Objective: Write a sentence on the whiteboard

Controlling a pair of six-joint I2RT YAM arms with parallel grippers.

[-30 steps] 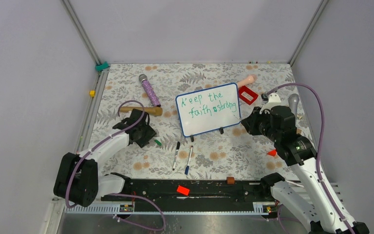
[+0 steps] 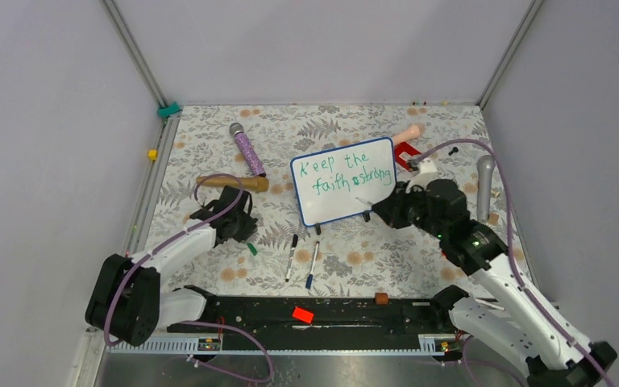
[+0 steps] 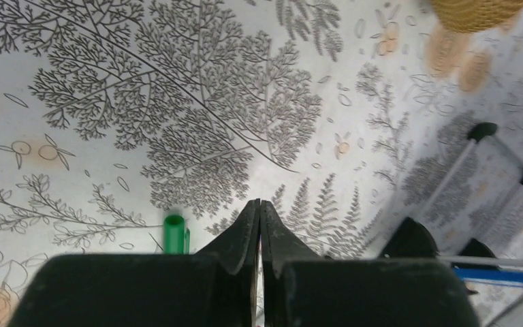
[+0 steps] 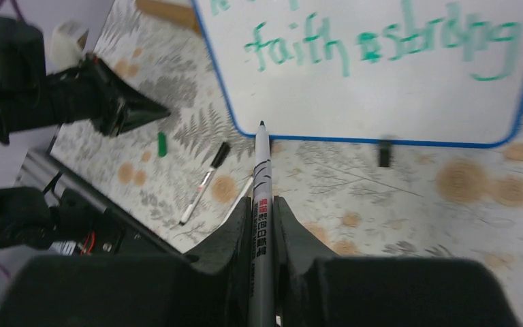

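Note:
The whiteboard, in a blue frame, bears green writing reading "Keep the faith strong", with a small green blot before "strong". My right gripper is shut on a white marker, its tip pointing at the board's lower part. Whether the tip touches the board is unclear. My left gripper, left of the board, is shut with nothing showing between its fingers. A green cap lies beside it.
A black-capped pen and a blue-capped pen lie below the board. A purple microphone, a wooden roll, a red box and a grey cylinder surround it.
My right gripper with the marker has moved left, closer over the board's lower right. The left arm has shifted slightly right. The writing looks the same.

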